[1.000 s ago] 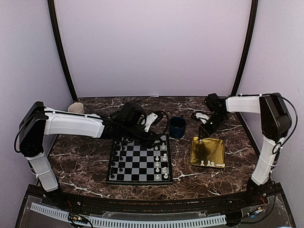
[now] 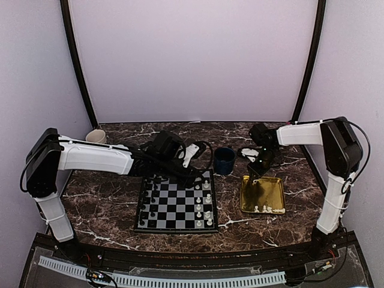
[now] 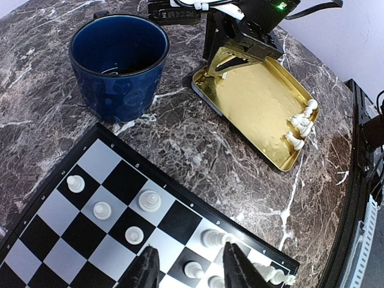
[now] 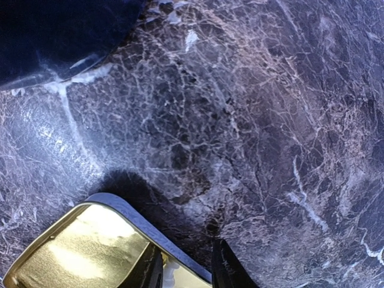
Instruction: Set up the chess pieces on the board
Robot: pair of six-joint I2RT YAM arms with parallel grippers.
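Observation:
The chessboard point(image 2: 176, 201) holds dark pieces along its left side and white pieces point(image 3: 150, 201) along its right. Above the board, my left gripper is open with nothing held between its fingers. A gold tray point(image 2: 262, 195) stands right of the board, with several white pieces point(image 3: 300, 125) lying near its front edge. My right gripper is low at the tray's back-left corner, its fingers spaced apart on either side of the tray rim. One white piece point(image 4: 170, 275) shows between them, by the inner finger; whether they press on it or the rim is unclear.
A dark blue mug point(image 2: 224, 161) stands behind the board's right corner, close to the tray. At the back left is a white cup point(image 2: 96, 137). Bare marble point(image 3: 201, 144) separates board and tray. The left arm hides the board's back part.
My right gripper has moved left and slightly toward the front at the tray's back-left corner. Tray and loose pieces have shifted slightly to the right and front. The left arm has hardly moved.

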